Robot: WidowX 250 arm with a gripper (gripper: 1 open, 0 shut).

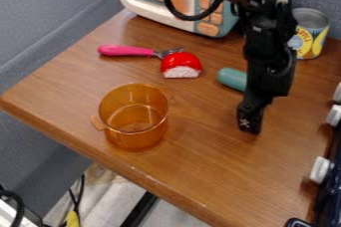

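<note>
My black gripper [250, 121] points down over the right middle of the wooden table, just in front of a teal cylindrical object [232, 78] that lies partly behind my arm. Whether its fingers are open or shut is unclear. An orange translucent pot [134, 115] stands to the left, and a red object with a pale face [181, 66] lies behind it, beside a pink-handled utensil [127, 51].
A toy microwave [209, 17] stands at the back, and a can [310, 37] at the back right. A dark appliance with white knobs [325, 197] lines the right edge. The front right table is clear.
</note>
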